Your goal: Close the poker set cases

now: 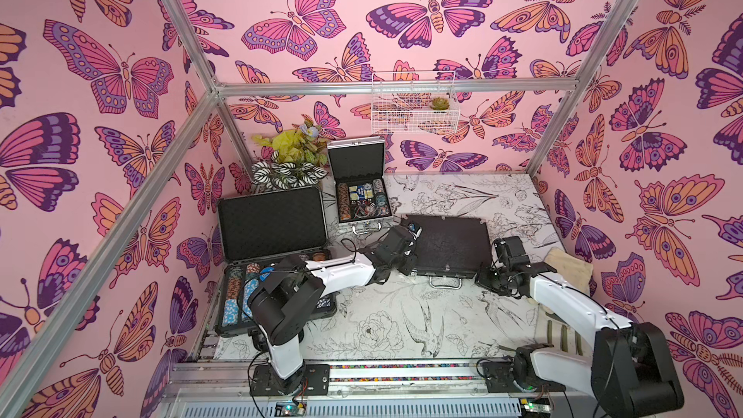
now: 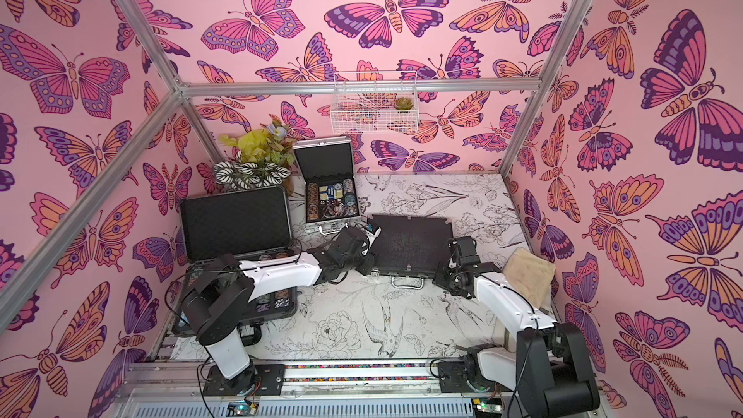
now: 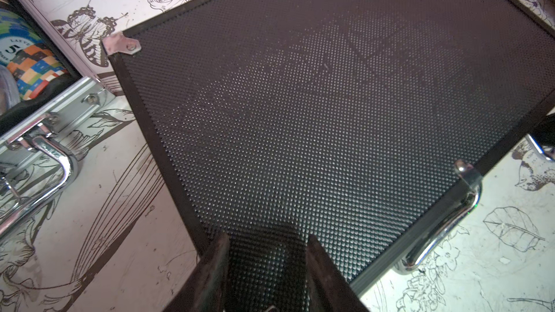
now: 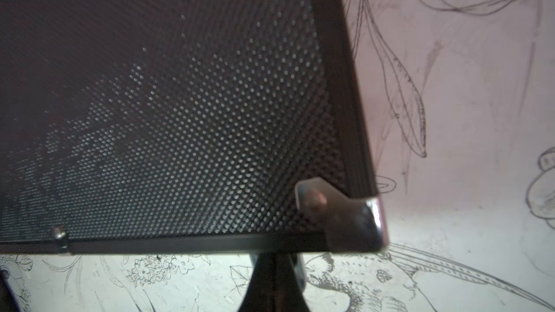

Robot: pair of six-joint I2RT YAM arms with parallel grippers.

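The black case (image 1: 447, 244) lies with its lid down in the middle of the table, handle toward the front. My left gripper straddles the case's front left corner, one finger on each side, shut on it; the corner itself is hidden. At the front right corner, my right gripper is shut, nothing visible between its fingers, its tips at the front edge near a latch beside the metal corner (image 4: 352, 219). A large case (image 1: 272, 224) at the left and a small silver case (image 1: 356, 162) at the back both stand open, chips inside.
A potted plant (image 1: 290, 162) stands behind the large case. At the right edge lies a beige cloth (image 1: 571, 269). My left arm (image 1: 340, 272) passes over the large case's chips. Free table shows in front of the black case.
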